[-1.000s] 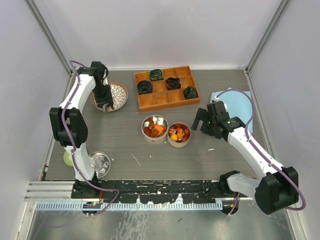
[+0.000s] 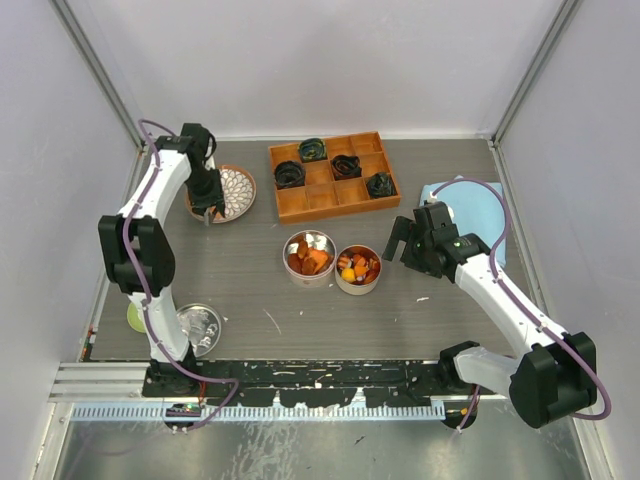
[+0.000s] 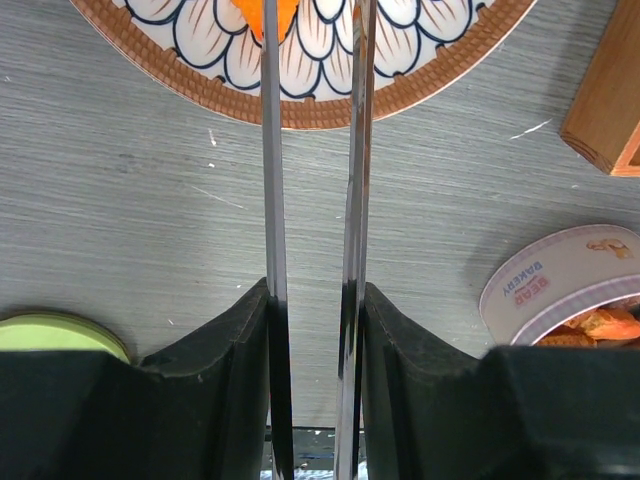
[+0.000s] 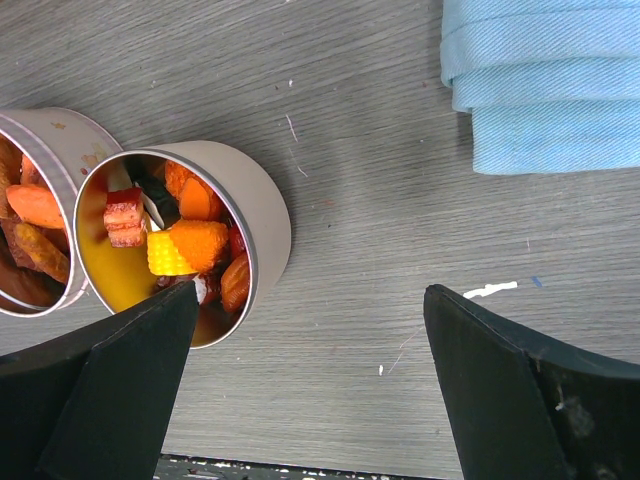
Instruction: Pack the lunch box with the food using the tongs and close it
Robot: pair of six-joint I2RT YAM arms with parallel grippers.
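My left gripper (image 2: 207, 200) is over the patterned plate (image 2: 238, 192) at the back left, shut on silver tongs (image 3: 355, 215). The two tong arms stand apart and reach over the plate's near rim. An orange food piece (image 3: 268, 14) lies on the plate by the tongs, partly hidden. Two round lunch containers stand side by side at mid-table: the left container (image 2: 309, 279) holds brownish-orange pieces, and the right container (image 4: 262, 215) holds carrot, corn and other pieces. To their right my right gripper hangs open, with only bare table showing between its fingers.
A wooden compartment tray (image 2: 293, 205) with dark green cups stands at the back. A folded blue cloth (image 4: 555, 110) lies at the right. Front left are a silver round dish (image 2: 200, 328) and a green round item (image 2: 136, 317), partly behind the left arm. Front centre is clear.
The right arm and containers have stayed still.
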